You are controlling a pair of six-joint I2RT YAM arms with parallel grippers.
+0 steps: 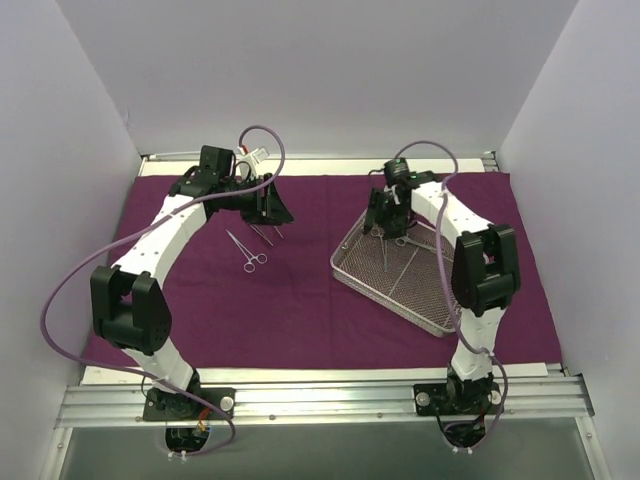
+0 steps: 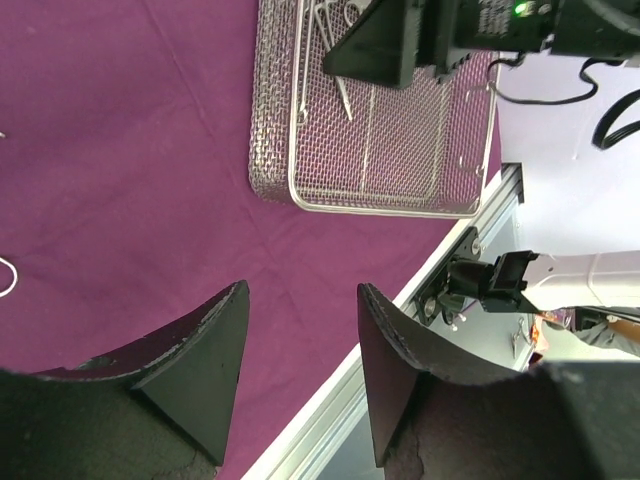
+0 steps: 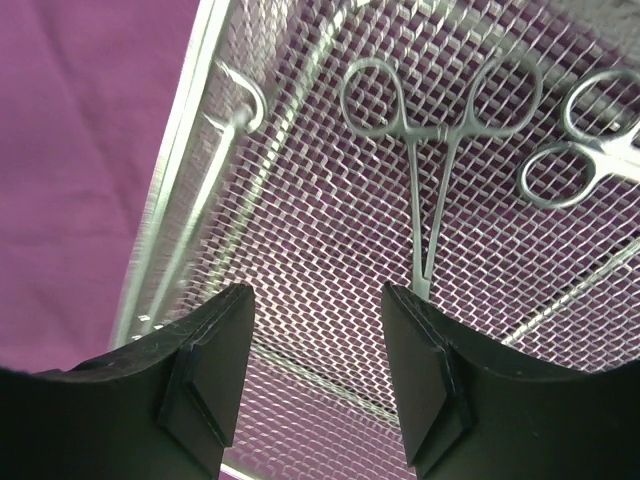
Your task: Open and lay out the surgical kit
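The wire-mesh tray (image 1: 418, 313) sits on the purple cloth at the right. In the right wrist view a slim ringed clamp (image 3: 416, 205) lies on its mesh floor, tip close by my right finger. Beside it is another ringed instrument (image 3: 600, 165), partly cut off by the frame. My right gripper is open over the tray, with nothing held. Left of the tray, my left gripper hovers open and empty above the cloth. A ringed clamp (image 1: 245, 252) and two thin instruments, one of them nearer (image 1: 260, 234), rest on the cloth.
A wire handle (image 3: 205, 185) runs along the tray's inner side near my right gripper. The purple cloth (image 1: 250, 320) is bare across its front left and middle. A metal rail (image 1: 320, 393) borders the front edge.
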